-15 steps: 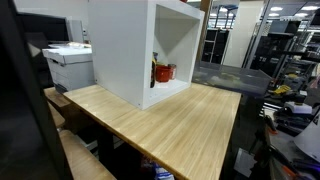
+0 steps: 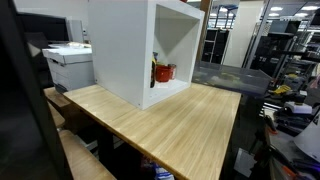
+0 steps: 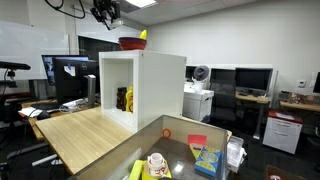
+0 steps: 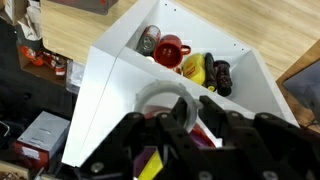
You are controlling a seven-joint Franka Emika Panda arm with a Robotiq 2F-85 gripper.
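Note:
A clear, round, cup-like object [image 4: 165,98] with a pale rim is between the dark fingers of my gripper in the wrist view, and the gripper is shut on it. High in exterior view 2 hangs the gripper [image 3: 107,18], above the white shelf box [image 3: 155,82] and left of the red bowl [image 3: 131,43] on its top. A yellow item [image 3: 143,35] sticks up from that bowl. The held object partly hides the bowl in the wrist view. Exterior view 1 does not show the gripper.
Inside the box stand a red mug [image 4: 171,50], a metal can, a yellow bottle [image 4: 194,69] and dark bottles. A grey bin [image 3: 180,138] holding several items is beside the table. The wooden tabletop [image 2: 165,130] is largely bare.

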